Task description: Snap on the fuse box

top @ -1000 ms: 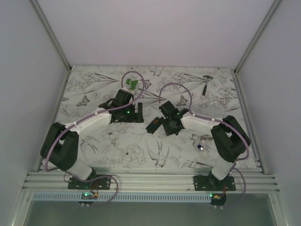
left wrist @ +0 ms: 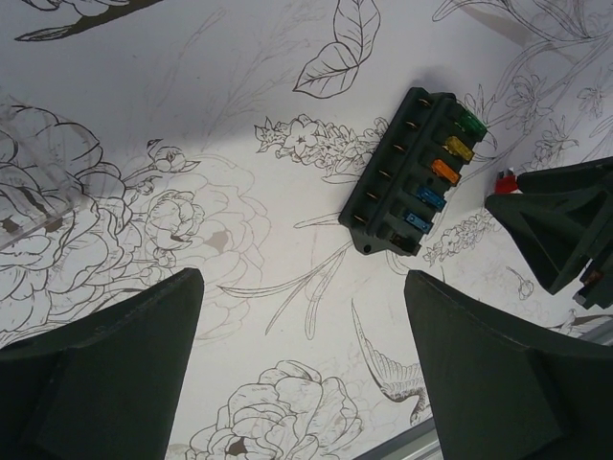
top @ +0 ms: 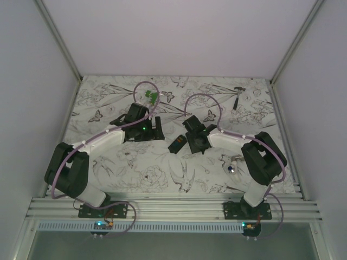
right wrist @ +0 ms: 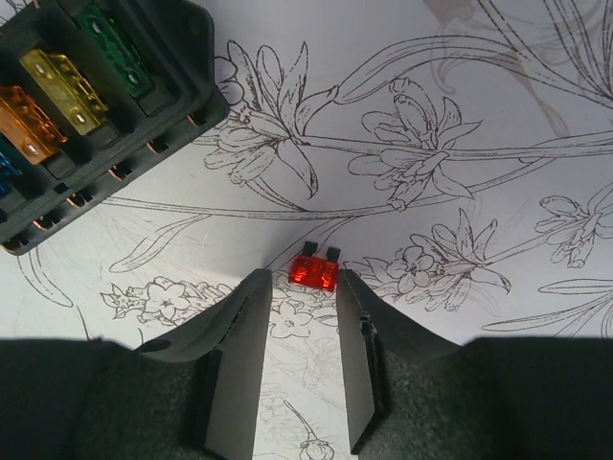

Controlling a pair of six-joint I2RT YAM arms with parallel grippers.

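Note:
The black fuse box [top: 177, 144] lies mid-table with green, yellow, orange and blue fuses seated, seen whole in the left wrist view [left wrist: 385, 172]. A loose red fuse [right wrist: 313, 271] lies beside it. My right gripper is low over that fuse, fingers part open on either side; whether it touches cannot be told. My left gripper [top: 157, 128] is left of the fuse box, fingers spread, with nothing between them.
A hammer [top: 238, 96] lies at the back right, a green piece [top: 152, 97] at the back. Small objects [top: 234, 168] sit near the right arm. The front middle is clear.
My left gripper has moved a little to the left, away from the fuse box. The right arm has barely shifted.

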